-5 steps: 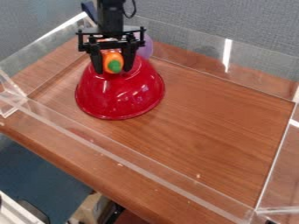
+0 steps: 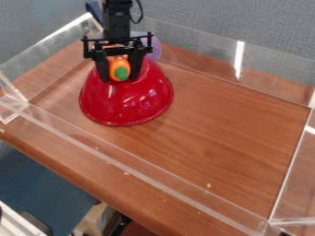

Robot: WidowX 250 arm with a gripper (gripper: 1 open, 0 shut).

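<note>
My black gripper [image 2: 118, 57] hangs from the top over a large upside-down red bowl [image 2: 128, 105] on the wooden table. Between its fingers, at the top of the bowl, is a small orange object with a green end [image 2: 120, 70]; whether the fingers press on it I cannot tell. A purple object [image 2: 154, 50] shows partly behind the gripper and bowl.
Clear plastic walls [image 2: 239, 60] border the wooden tabletop [image 2: 227, 138]. The right and front parts of the table are clear.
The gripper appears very slightly lower over the orange and green object; the bowl has not visibly moved.
</note>
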